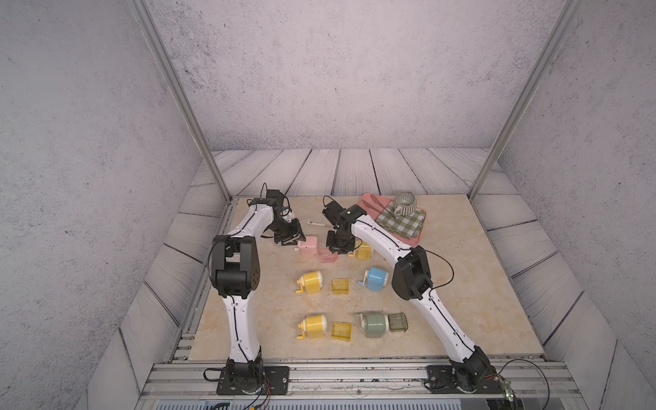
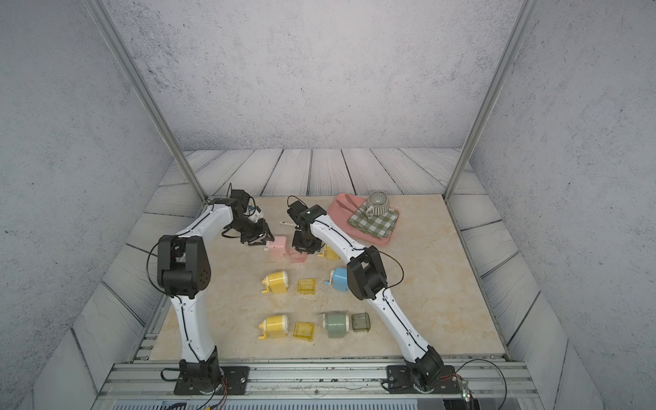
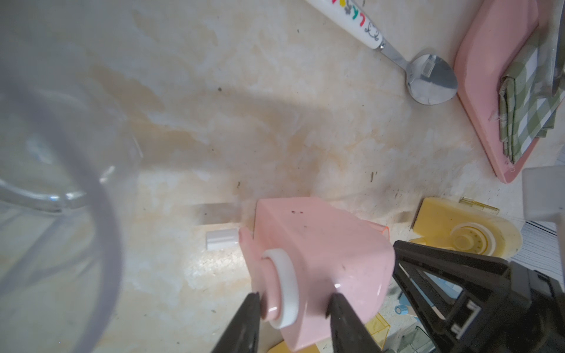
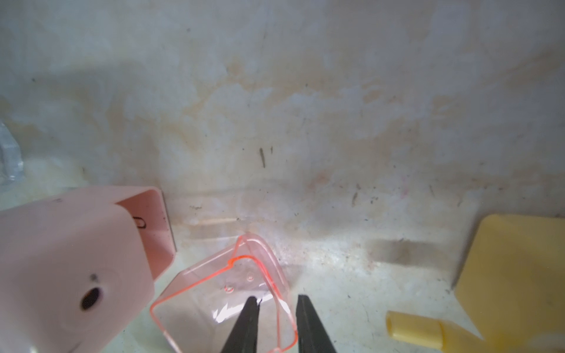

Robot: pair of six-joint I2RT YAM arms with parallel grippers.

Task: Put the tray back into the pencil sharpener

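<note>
My left gripper is shut on the pink pencil sharpener (image 3: 317, 232), which lies on its side with its crank toward the left. In the right wrist view the sharpener (image 4: 64, 264) turns its open slot to the right. Just beside that slot sits the clear pink tray (image 4: 203, 309), apart from the sharpener and slanted to it. My right gripper has a gap between its fingertips, which straddle the tray's right wall; whether they touch it I cannot tell. From the top left the tray (image 1: 329, 257) shows partly below the right gripper.
A yellow sharpener (image 4: 512, 276) stands close on the right. Nearer the front are yellow sharpeners (image 1: 311, 281), a blue one (image 1: 375, 278), a green one (image 1: 373, 324) and loose trays (image 1: 340, 286). A spoon (image 3: 432, 79) and a pink platter (image 3: 488, 88) lie behind.
</note>
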